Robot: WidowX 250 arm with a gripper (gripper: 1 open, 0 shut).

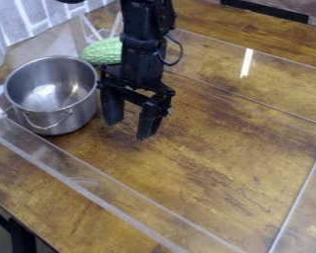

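The black robot gripper [131, 113] hangs low over the wooden table, right of a steel pot [48, 93]. Its two fingers are spread apart, with nothing seen between them. Behind the arm, at the upper left, lies a green and white object [103, 51], partly hidden by the arm.
The wooden table [227, 148] is clear to the right and in front. Transparent edges or panels run along its sides. A white patterned cloth is at the top left corner.
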